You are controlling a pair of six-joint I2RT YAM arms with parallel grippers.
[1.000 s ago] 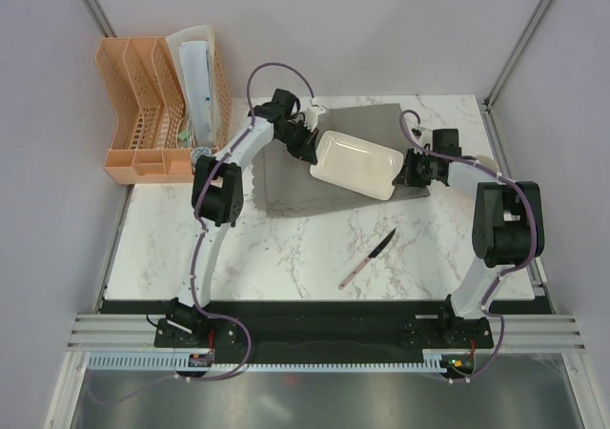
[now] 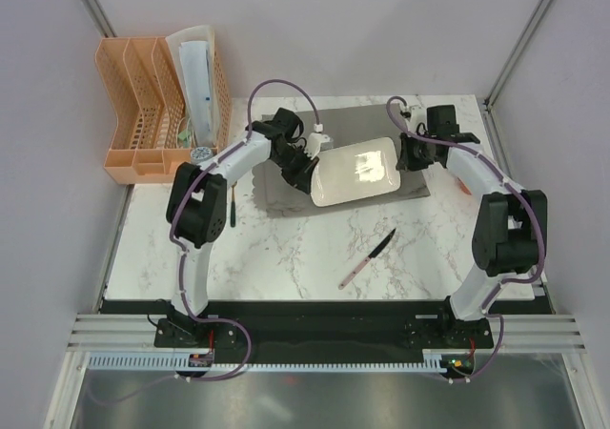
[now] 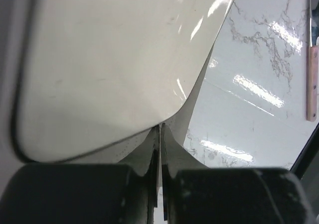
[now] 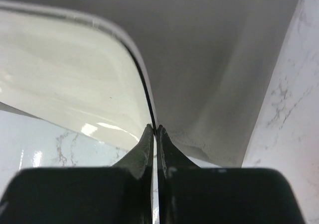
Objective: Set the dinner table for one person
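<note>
A cream rectangular plate (image 2: 355, 173) lies slanted over the grey placemat (image 2: 274, 198), its right end farther back than its left. In the top view my left gripper (image 2: 313, 173) is at the plate's left end, and in the left wrist view it is shut with the rim at its fingertips. At the opposite end, my right gripper (image 2: 400, 162) is shut, and the plate's thin rim (image 4: 148, 97) runs in between its fingertips. Whether the plate touches the mat cannot be told. A knife with a pink handle (image 2: 355, 274) rests on the table in front.
A tan rack (image 2: 143, 114) with white-blue items (image 2: 197, 76) stands at the back left. Dark-handled cutlery (image 2: 233, 208) lies beside the mat's left edge. Something pinkish (image 2: 464, 187) is partly hidden under my right arm. Free room lies on the front left of the table.
The plate has turned: its left end moved toward the front and its right end toward the back, both grippers moving with it. The left arm swung left, uncovering the cutlery beside the mat.
</note>
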